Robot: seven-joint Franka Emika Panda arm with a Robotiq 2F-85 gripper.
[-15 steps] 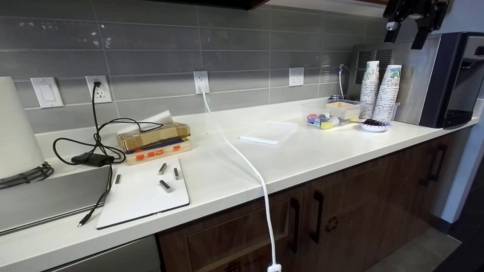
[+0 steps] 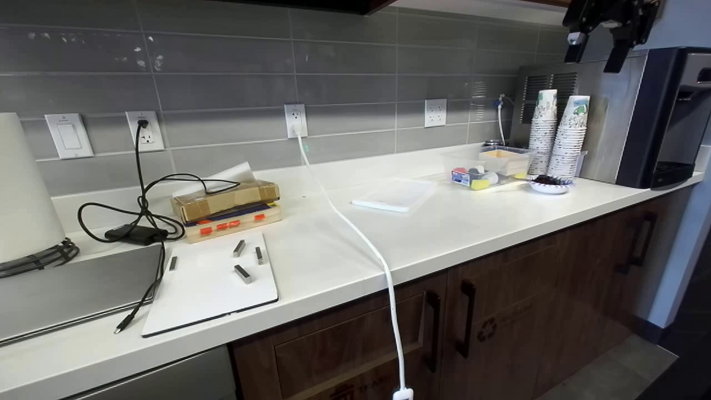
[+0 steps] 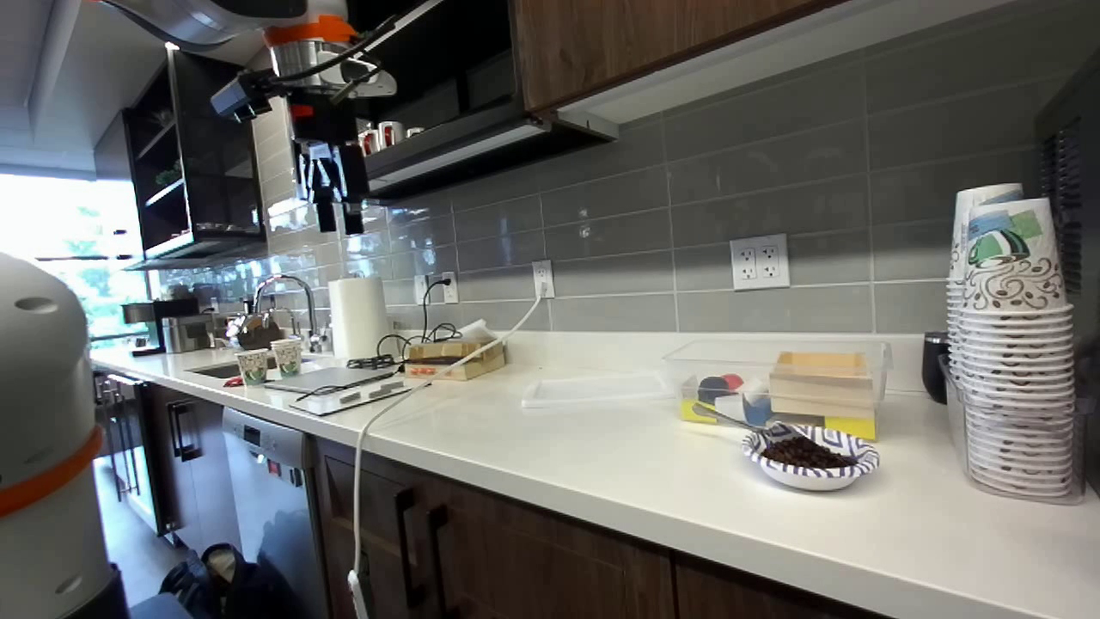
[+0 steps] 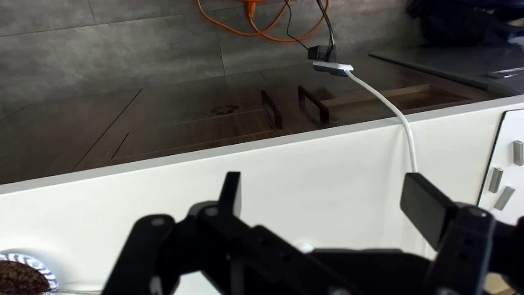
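My gripper stands open high above the counter, its two dark fingers wide apart with only bare countertop showing far below between them. In the first exterior view the gripper (image 2: 596, 60) hangs at the top right corner; the second shows the gripper (image 3: 339, 218) pointing down in front of the wall cabinets. A patterned bowl (image 3: 815, 474) of dark brown bits sits on the counter, with a fork (image 3: 732, 418) resting over its rim. Beside it is a clear bin (image 3: 876, 376) with several items inside. The white board (image 2: 213, 293) carries several small metal bars.
Tall stacks of paper cups (image 3: 1016, 392) stand at the counter's far right end. A white cable (image 2: 353, 226) crosses the counter and hangs over its front edge. A flat white lid (image 2: 393, 194) lies towards the back. Free countertop stretches between cable and bowl.
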